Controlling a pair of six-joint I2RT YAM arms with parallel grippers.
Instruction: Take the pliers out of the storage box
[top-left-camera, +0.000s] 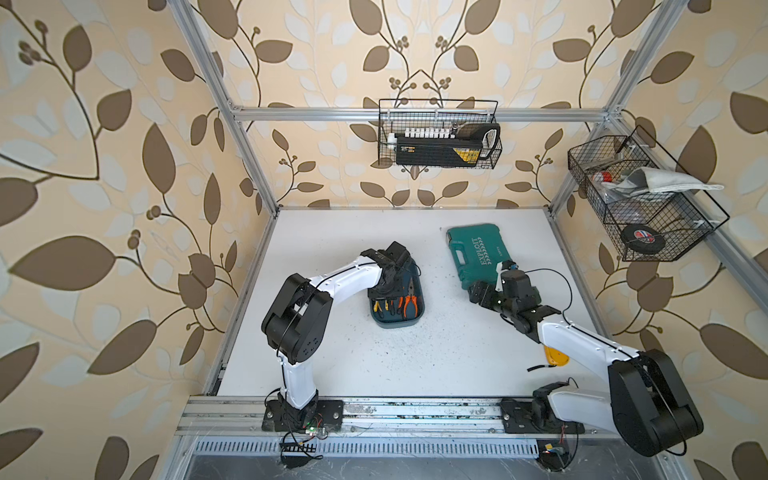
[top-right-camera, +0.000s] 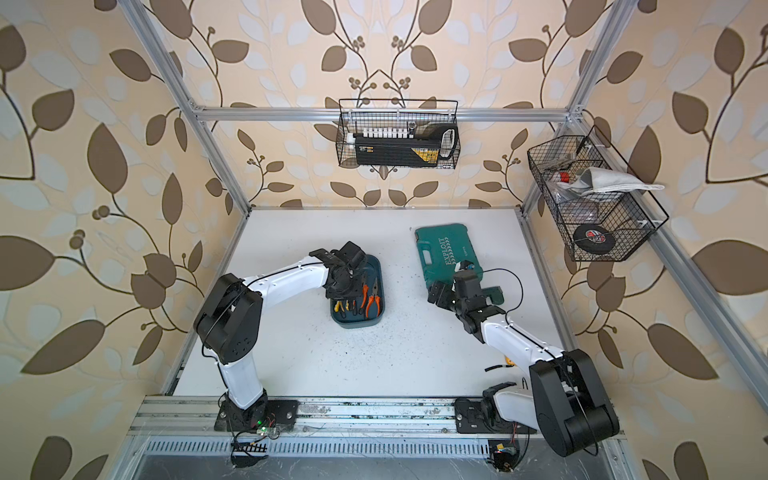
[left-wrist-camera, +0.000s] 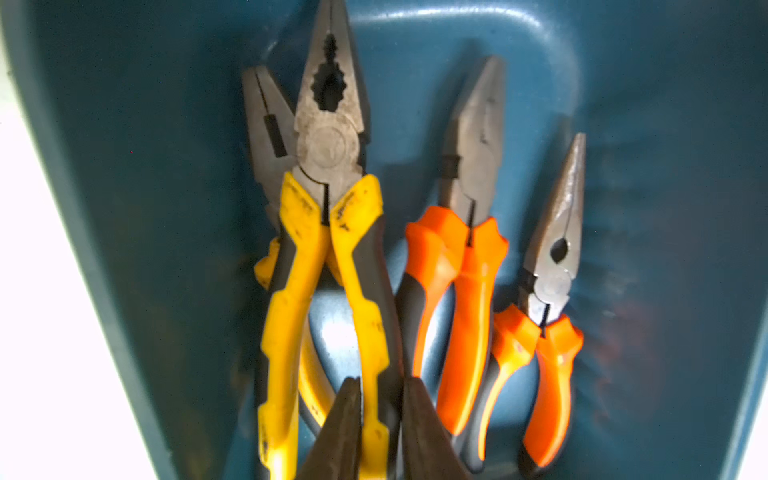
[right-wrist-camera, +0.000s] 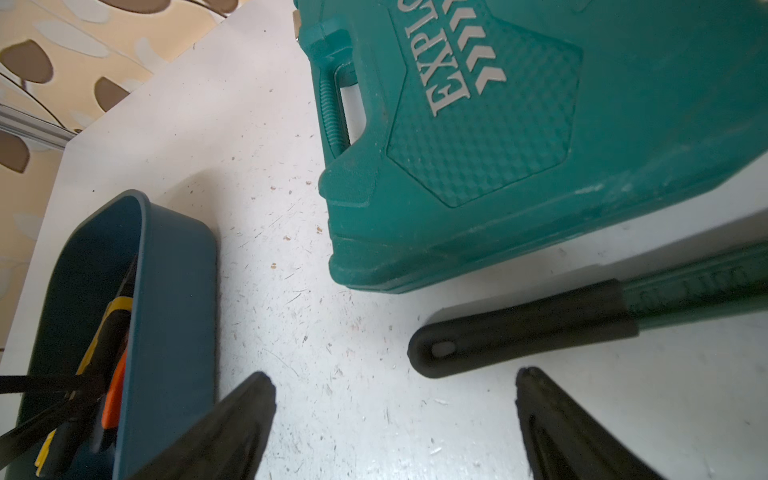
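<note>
The blue storage box (top-left-camera: 397, 322) stands on the table under my left arm. In the left wrist view it holds two yellow-black pliers, one (left-wrist-camera: 320, 264) partly covering the other (left-wrist-camera: 264, 120), and two orange-black pliers, larger (left-wrist-camera: 472, 264) and smaller (left-wrist-camera: 544, 312). My left gripper is part open, its fingertips on either side of the upper yellow pliers' right handle; whether they grip it I cannot tell. My right gripper hangs open over the table right of the box, nothing between its fingers.
A green case (top-left-camera: 480, 252) lies right of the box. Just beyond my right fingers lies a black-handled green tool (right-wrist-camera: 520, 328). An orange item (top-left-camera: 557, 356) sits by my right forearm. White table is clear in front of the box.
</note>
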